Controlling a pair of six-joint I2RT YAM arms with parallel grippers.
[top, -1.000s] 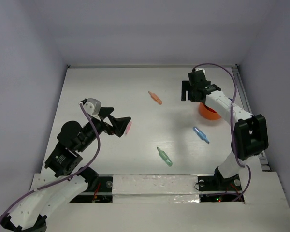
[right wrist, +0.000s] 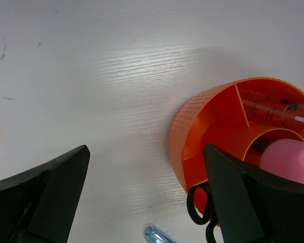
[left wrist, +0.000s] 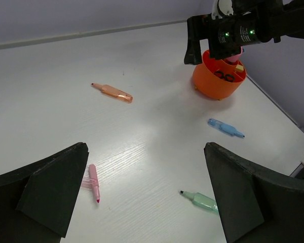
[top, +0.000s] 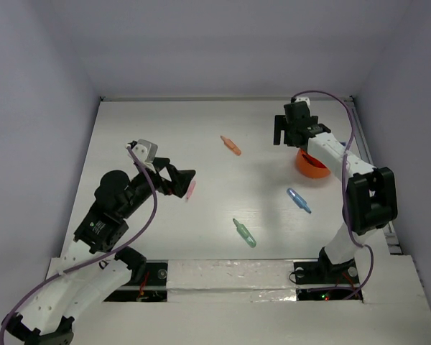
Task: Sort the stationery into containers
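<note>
An orange compartmented container [top: 309, 168] [right wrist: 182, 126] stands at the right, with black scissors [right wrist: 196, 212], a pink item [right wrist: 289, 159] and a clear item [right wrist: 271, 109] in it. My right gripper [top: 280, 128] is open above and left of it, nothing held. My open left gripper [top: 179, 182] hovers near a pink marker [top: 190, 190] [left wrist: 93, 182]. An orange marker [top: 230, 145] [left wrist: 111, 92] lies at the back middle, a blue one [top: 299, 200] [right wrist: 157, 235] in front of the container, a green one [top: 244, 233] [left wrist: 200, 201] at the front middle.
The white table [top: 144, 122] is clear across the back left and centre. Walls enclose the back and sides, with the right wall close behind the container.
The left arm has edged slightly up and right. The markers have not moved.
</note>
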